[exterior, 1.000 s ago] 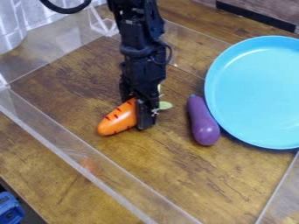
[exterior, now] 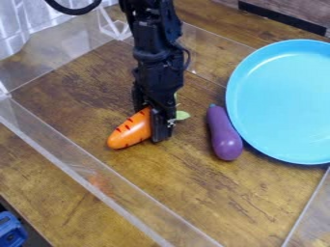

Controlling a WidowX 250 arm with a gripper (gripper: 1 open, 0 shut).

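The black gripper [exterior: 152, 114] reaches down from the top centre to an orange toy carrot [exterior: 129, 133] with dark stripes and pale green leaves [exterior: 180, 116]. Its fingers are around or over the carrot's upper part; whether they are shut on it I cannot tell. A purple eggplant [exterior: 222, 135] lies just to the right, apart from the gripper.
A large blue plate [exterior: 284, 96] fills the right side of the wooden surface. Clear low walls edge the workspace at left and top. A blue object [exterior: 7, 232] is at the lower left corner. The front middle is free.
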